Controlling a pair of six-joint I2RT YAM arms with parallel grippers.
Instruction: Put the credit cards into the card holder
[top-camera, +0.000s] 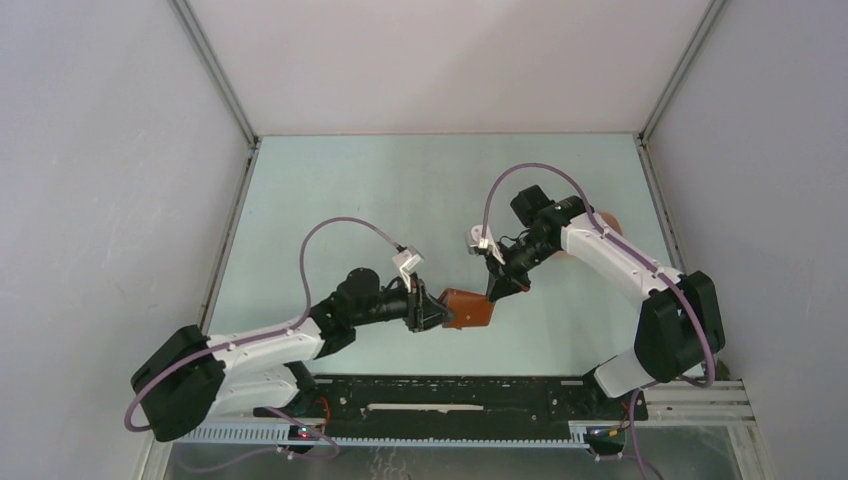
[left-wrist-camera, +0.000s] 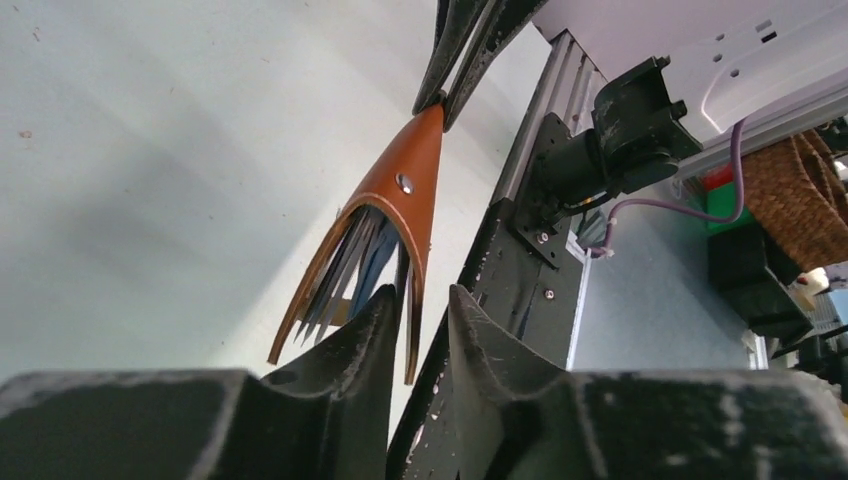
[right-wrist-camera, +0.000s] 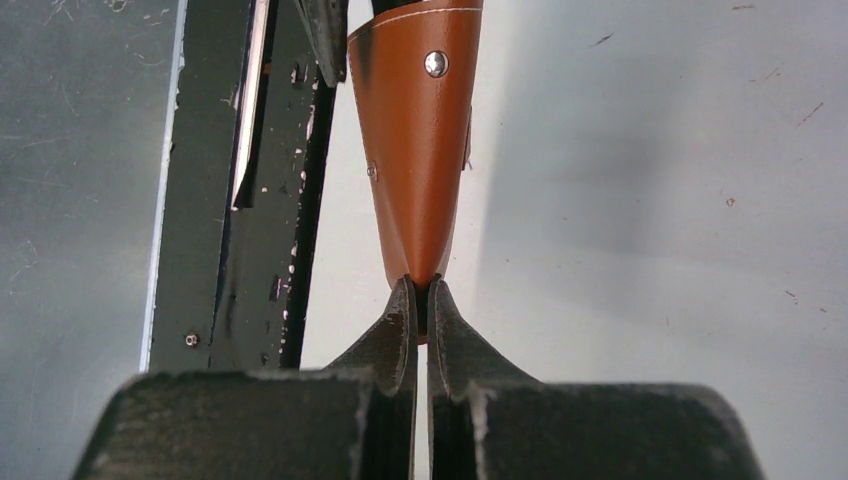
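The brown card holder hangs above the table, its far corner pinched by my right gripper, which is shut on it. Toward the left wrist camera its mouth gapes, and several thin dark and bluish edges fan out inside; I cannot tell cards from sleeves. My left gripper is part open at that mouth. One left finger reaches in at the opening, the other stays outside, with the holder's edge flap running between them. Loose cards do not show on the table.
A black beam with a pale strip runs along the table's front edge. Behind the right arm, a brownish object is partly hidden. The table's back and left areas are clear.
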